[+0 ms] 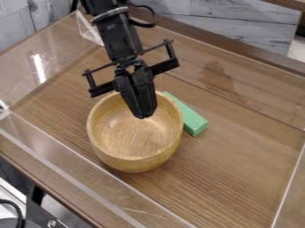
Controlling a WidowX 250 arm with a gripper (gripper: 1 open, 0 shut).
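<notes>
My black gripper (141, 105) points down over a pale wooden bowl (131, 147), its tip at the bowl's back part; I see nothing held, and it looks shut. A green block (186, 116) lies just right of the bowl, partly behind its rim.
The wooden table (226, 178) is clear to the right and at the back. Its left edge has a light strip, with a dark cable (10, 209) at the lower left. A grey board runs along the back.
</notes>
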